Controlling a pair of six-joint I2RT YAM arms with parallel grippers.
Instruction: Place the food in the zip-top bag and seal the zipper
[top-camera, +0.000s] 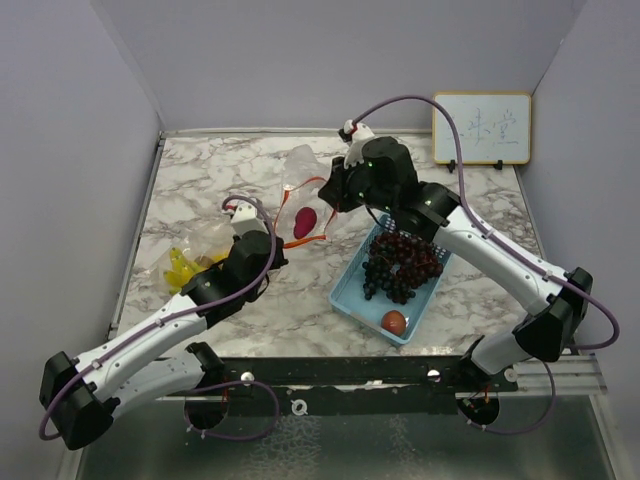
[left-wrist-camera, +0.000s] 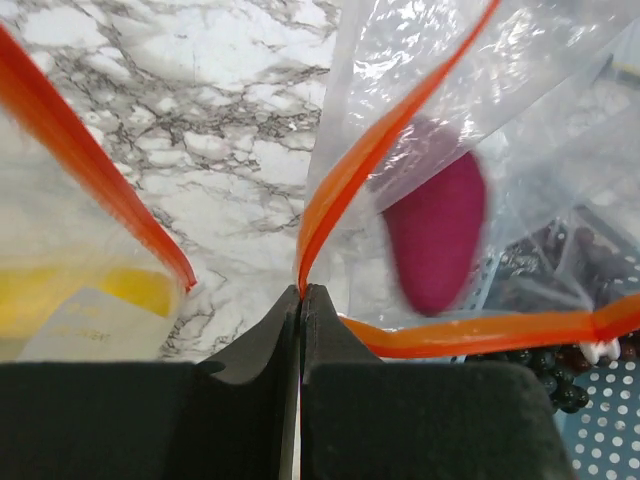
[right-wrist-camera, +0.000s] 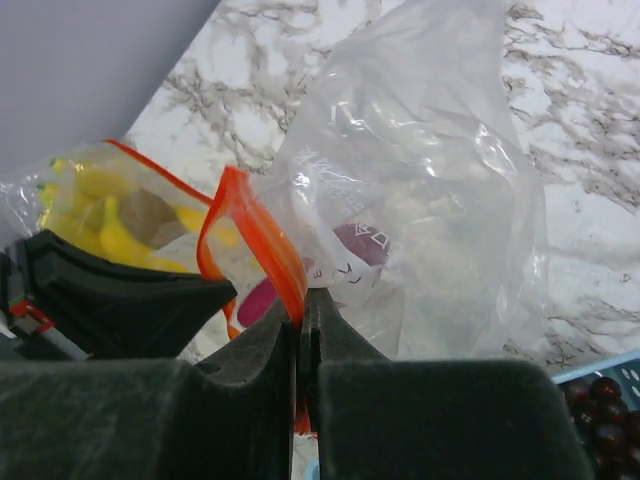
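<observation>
A clear zip top bag with an orange zipper rim hangs between my two arms, its mouth spread apart; the bag (top-camera: 300, 165) reaches away toward the back. Inside it lies a dark red oval food item (left-wrist-camera: 437, 235), seen through the plastic in the left wrist view. My left gripper is shut on one side of the orange rim. On the opposite side of the mouth, my right gripper is shut with the orange rim (right-wrist-camera: 262, 240) between its fingers. How the red item rests at the bag's bottom cannot be seen clearly.
A blue basket (top-camera: 348, 292) with dark grapes (top-camera: 400, 268) and a reddish-brown round item (top-camera: 394, 322) stands below the right arm. To the left lies another clear bag with yellow food (top-camera: 181, 267) in it. A whiteboard (top-camera: 482, 128) stands at the back right.
</observation>
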